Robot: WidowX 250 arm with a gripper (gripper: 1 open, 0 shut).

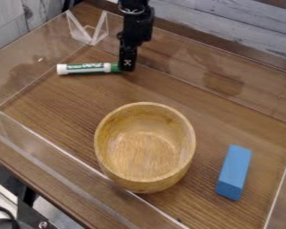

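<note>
My black gripper (126, 63) reaches down from the top centre, shut on the right end of a green and white marker (88, 69). The marker lies horizontal, at or just above the wooden table, left of centre. Whether it touches the surface I cannot tell.
A round wooden bowl (145, 148) sits in the lower middle. A blue block (234, 172) lies at the lower right. A translucent white object (86, 29) is at the upper left. The upper right of the table (206, 98) is clear.
</note>
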